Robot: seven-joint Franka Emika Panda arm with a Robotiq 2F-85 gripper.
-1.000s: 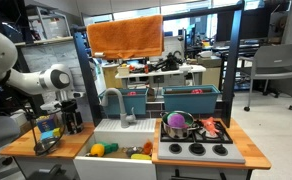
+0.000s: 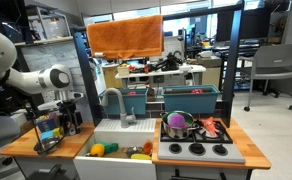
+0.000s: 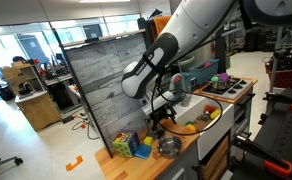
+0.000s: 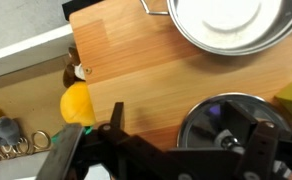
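Over the wooden counter at the left of exterior view 1 hangs my gripper, pointing down with its fingers open. A silver metal pot [image 4: 226, 25] lies on the counter, at the top right of the wrist view. Behind the right finger is a dark round pan or lid [image 4: 196, 115], partly covered by the gripper; whether the finger touches it I cannot tell. I see nothing held. In exterior view 2, the gripper [image 3: 164, 122] is low among the items, just behind the pot [image 3: 169, 146].
Right of the counter is a white sink [image 2: 118, 137] holding several toy foods, with a tall faucet [image 2: 118, 100]. Beyond it stands a stove [image 2: 199, 150] with a pot of colourful items [image 2: 178, 122]. Yellow and blue items [image 3: 136, 146] crowd the counter's left side. Bare wood [image 4: 126, 65] shows between pot and sink.
My arm appears slightly lower at the left counter than before. The pot, the sink items and the stove have not visibly moved.
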